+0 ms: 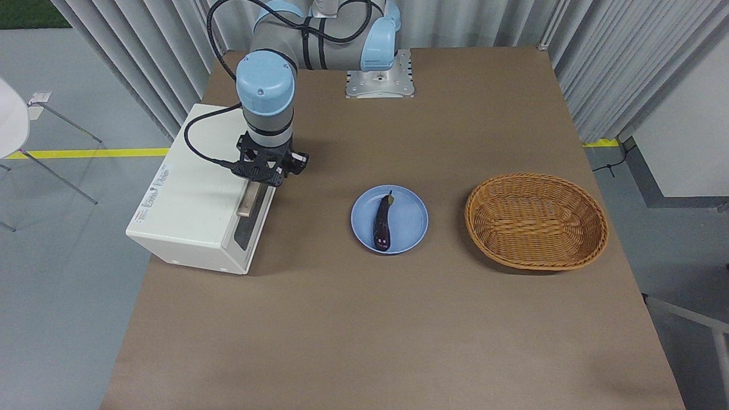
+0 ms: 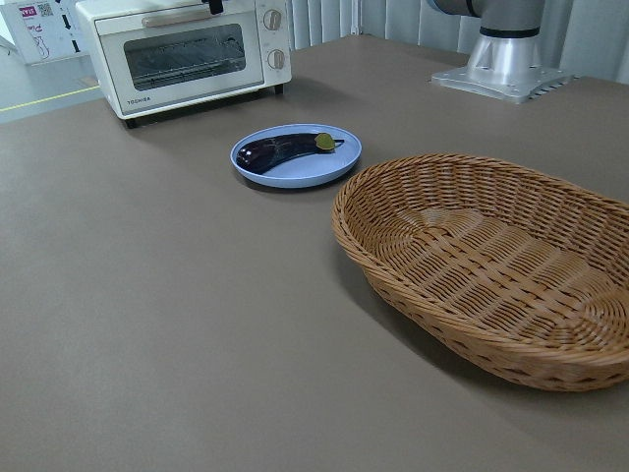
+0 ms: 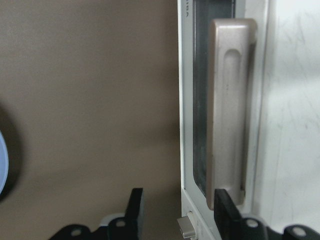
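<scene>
My gripper [image 1: 270,167] is over the right front edge of the white toaster oven [image 1: 189,191], by the top of its door. In the wrist view its two black fingers stand apart at the bottom, open, one beside the lower end of the door handle [image 3: 231,110], nothing visible held between them. The oven door [image 2: 187,61] is closed. A dark eggplant [image 1: 383,225] lies on a blue plate [image 1: 410,220] to the right of the oven.
A woven basket [image 1: 536,222] sits on the right of the brown table [image 1: 383,328]. The front of the table is clear, as is the stretch between oven and plate. The robot's metal base [image 1: 379,82] is at the back.
</scene>
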